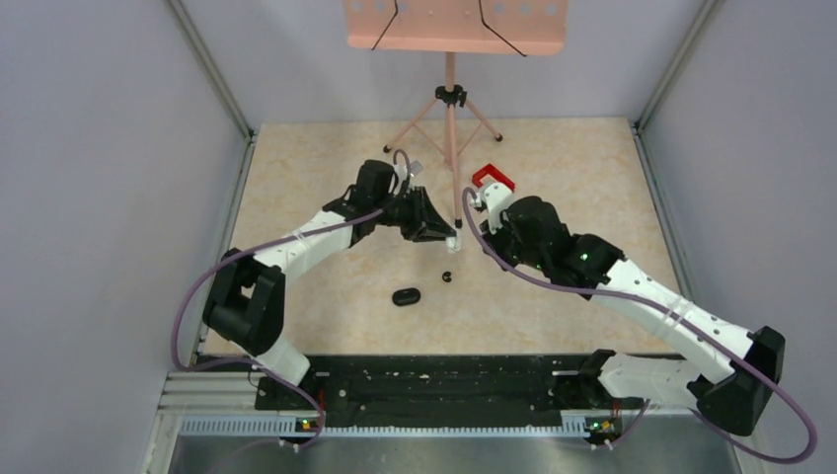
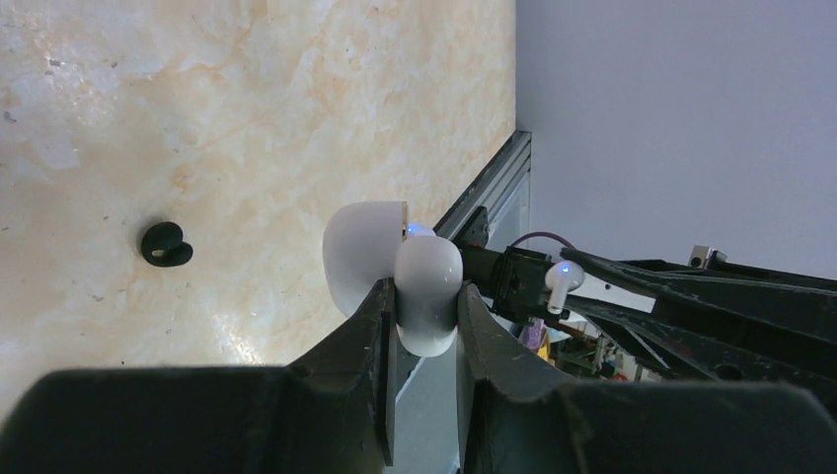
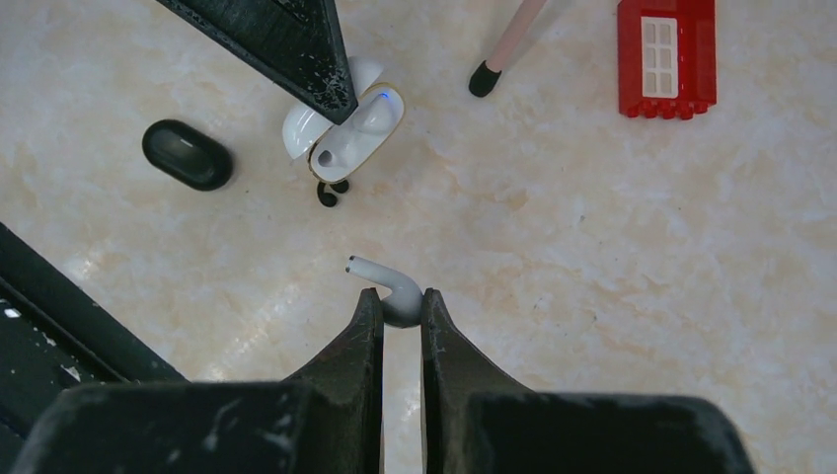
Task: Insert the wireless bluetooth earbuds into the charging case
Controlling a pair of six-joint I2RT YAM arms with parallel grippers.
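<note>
The white charging case is gripped between the fingers of my left gripper, its lid raised. In the right wrist view, the case's open interior faces up, with a blue light at one end and a dark hollow at the other; whether a bud sits by the light I cannot tell. My right gripper is shut on a white earbud, pinching its rounded head while the stem points out toward the case. A clear gap separates earbud and case. From above, both grippers face each other over mid-table.
On the table lie a black oval box and a small black curled piece. Behind are a red tray and the pink stand's leg. The front middle of the table is mostly free.
</note>
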